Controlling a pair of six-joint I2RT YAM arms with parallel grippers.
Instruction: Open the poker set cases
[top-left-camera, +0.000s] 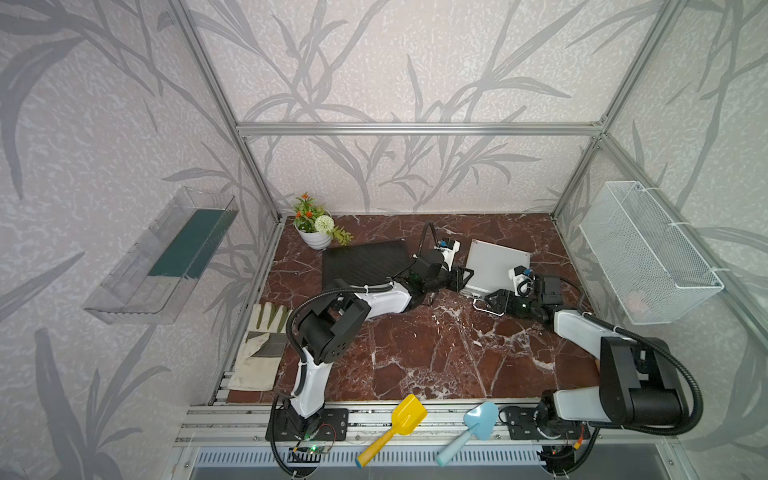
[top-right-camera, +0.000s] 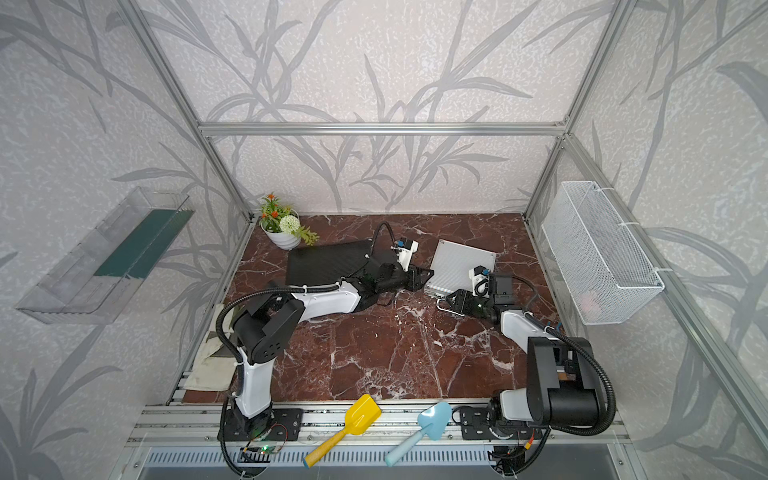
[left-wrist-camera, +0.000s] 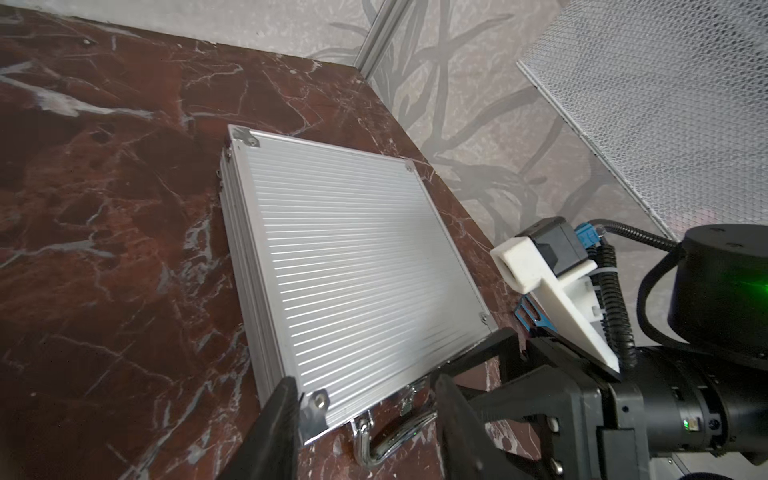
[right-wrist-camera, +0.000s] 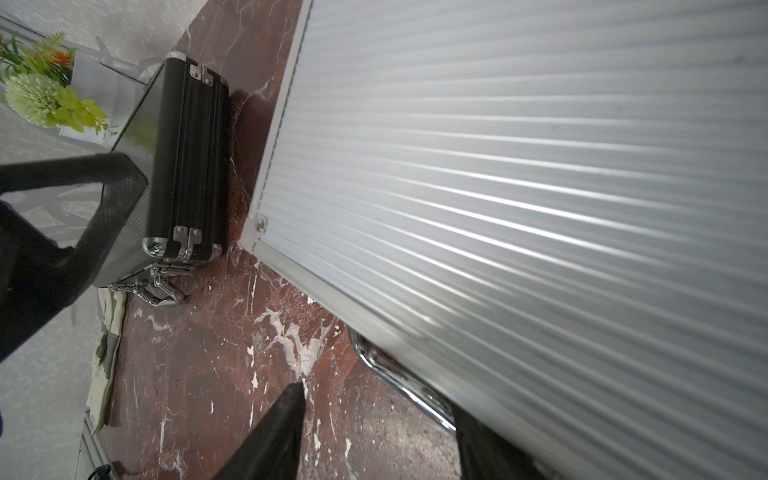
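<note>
A silver aluminium case (left-wrist-camera: 360, 264) lies closed at the right of the table. My right gripper (top-left-camera: 496, 302) is low at its front edge by the metal handle; its fingertips in the right wrist view are partly hidden under the case's edge, apparently shut on it. My left gripper hangs just above the front left corner of the silver case, fingers apart, nothing visible held between them. A black case (top-right-camera: 320, 260) lies closed to the left, behind my left arm.
A flower pot (top-left-camera: 314, 236) stands at the back left, a glove (top-left-camera: 256, 356) at the left edge. Wire baskets (top-left-camera: 648, 264) hang on both walls. Two toy shovels lie on the front rail. The table's front middle is clear.
</note>
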